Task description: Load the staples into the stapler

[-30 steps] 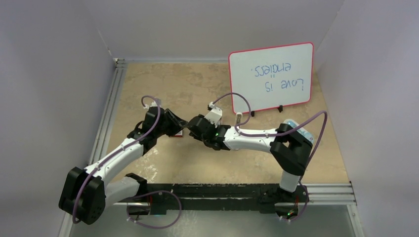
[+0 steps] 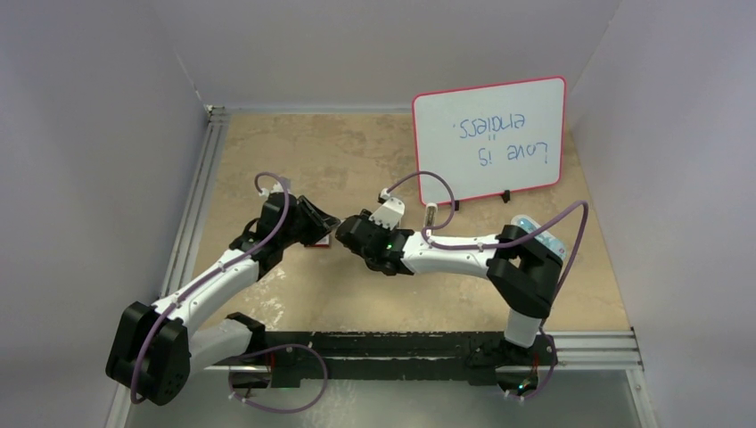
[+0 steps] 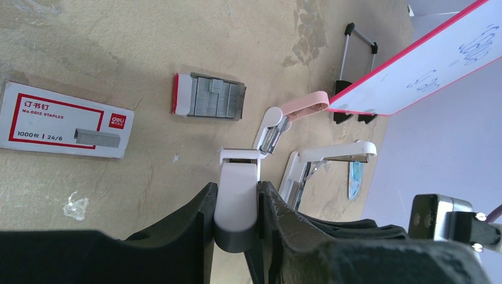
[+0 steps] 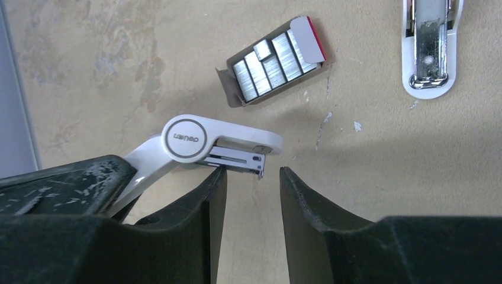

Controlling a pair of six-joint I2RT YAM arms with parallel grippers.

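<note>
In the left wrist view my left gripper is shut on a white stapler [image 3: 238, 222], held clear of the table. The right wrist view shows this stapler [image 4: 228, 127] reaching in from the left, with its metal rail [image 4: 237, 158] exposed underneath. My right gripper stands part open there, its fingertips just past the stapler's free end. No staple strip shows between its fingers. The open staple box [image 4: 275, 62], full of silvery staple strips, lies on the table beyond. From above, both grippers face each other over the table's middle, their tips partly hidden.
A closed staple carton [image 3: 65, 121] lies left of the open box. Two more staplers rest on the table, one pink [image 3: 305, 105] and one white [image 3: 337, 152]. The whiteboard [image 2: 490, 138] stands at the back right.
Both arms stay nearly still in the top view. The right one has shifted only very slightly, and the left one shows no clear motion.
</note>
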